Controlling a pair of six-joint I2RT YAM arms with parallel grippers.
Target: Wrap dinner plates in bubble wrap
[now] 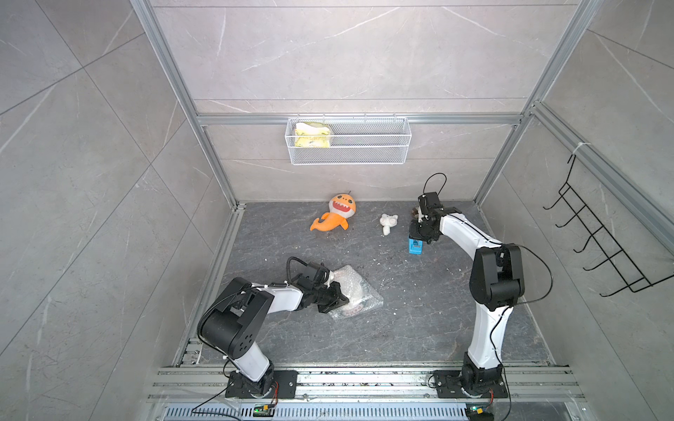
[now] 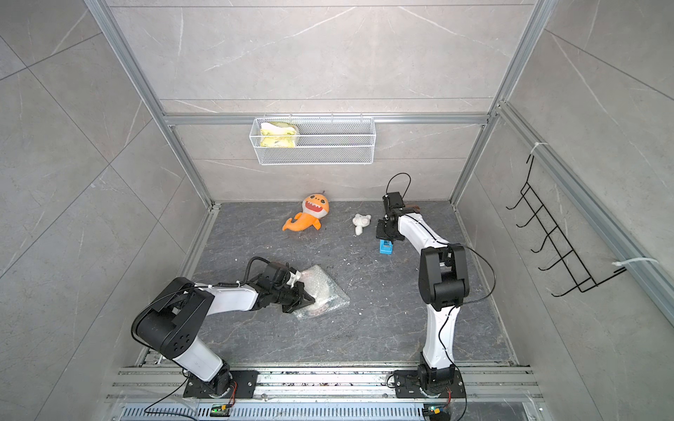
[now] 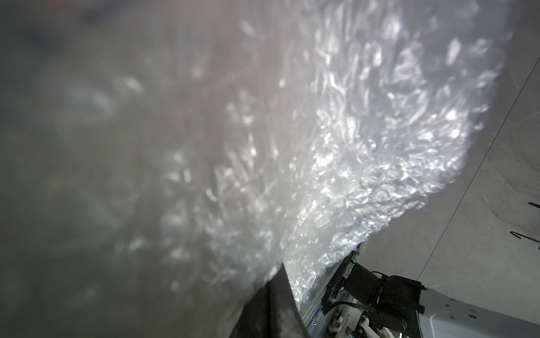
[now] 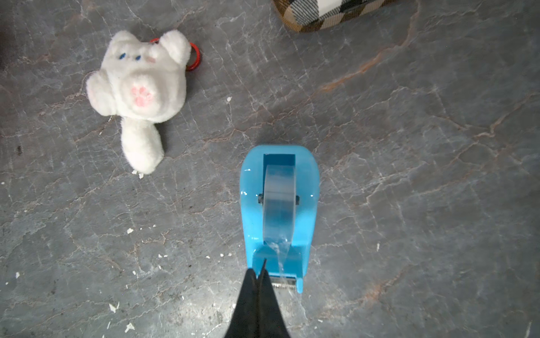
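A crinkled bundle of bubble wrap lies on the front-left floor; any plate inside is hard to make out. My left gripper is shut at the bundle's left side; its wrist view is mostly filled with blurred wrap, and whether any is between the fingers is unclear. A blue tape dispenser with a roll of clear tape stands at the right, and my right gripper is shut just above its cutter end, with nothing visible between the fingers.
An orange shark toy and a white plush toy lie at the back. A checked item is partly visible behind the dispenser. A wire basket hangs on the back wall. The middle front floor is fairly clear.
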